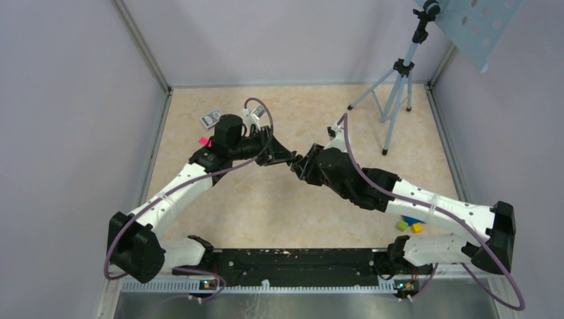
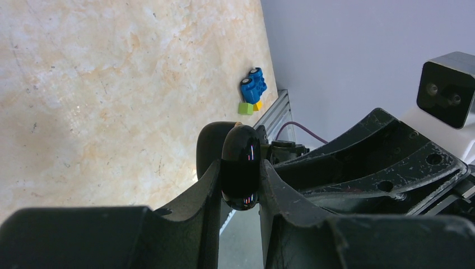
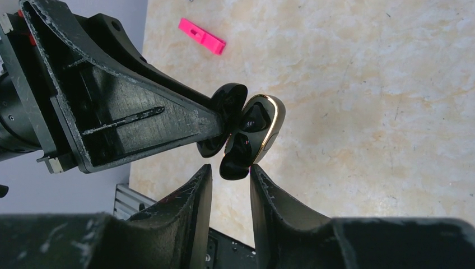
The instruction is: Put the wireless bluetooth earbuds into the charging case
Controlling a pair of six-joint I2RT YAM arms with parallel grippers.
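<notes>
My left gripper is shut on the glossy black charging case, held up above the table. In the right wrist view the case stands open, with a gold rim and its lid tilted toward the left arm's finger. Two dark glossy shapes show in its hollow; I cannot tell for sure whether each is a seated earbud or an empty socket. My right gripper is part open, its fingertips on either side of the case's lower end. A dark earbud shows between its fingers, sticking out past the case's rim. In the top view the grippers meet tip to tip.
A pink clip lies on the table at the left. At the right are a blue toy, a green block and a yellow block. A tripod stands at the back right. The table's middle is clear.
</notes>
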